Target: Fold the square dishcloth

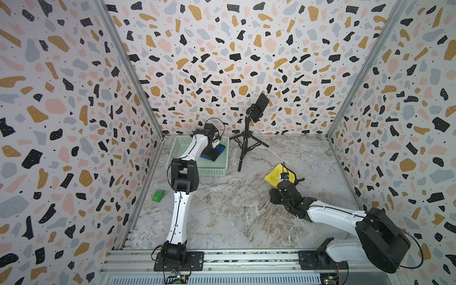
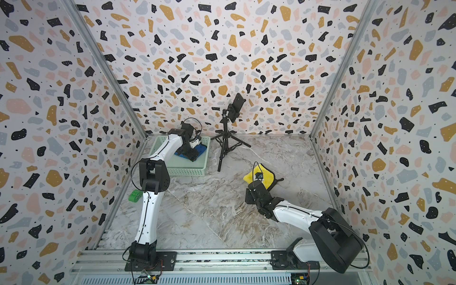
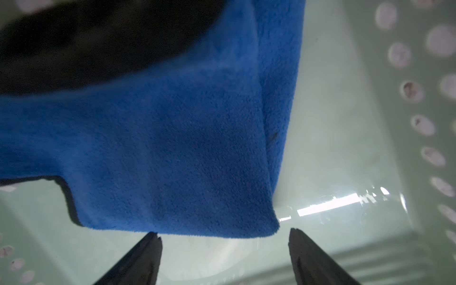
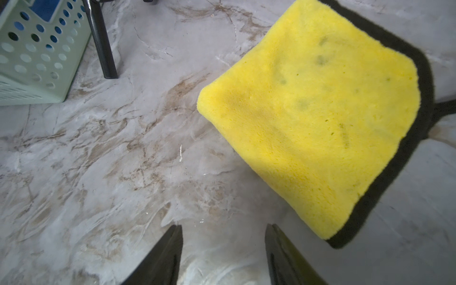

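Observation:
Folded on the table at the right is a yellow cloth (image 4: pixel 308 109) with a dark border and a small loop. My right gripper hovers beside its near corner, open, with only bare table showing between its fingers. A blue cloth (image 3: pixel 190 156) lies folded over itself inside the pale green basket (image 2: pixel 185 172). Over that basket my left gripper points down, open, its fingertips just short of the blue cloth's edge. In both top views the left gripper covers part of the blue cloth.
A black tripod (image 1: pixel 247 135) stands right of the basket, one leg reaching forward. A green block (image 1: pixel 158 195) lies near the left wall. Open table lies in the middle and front.

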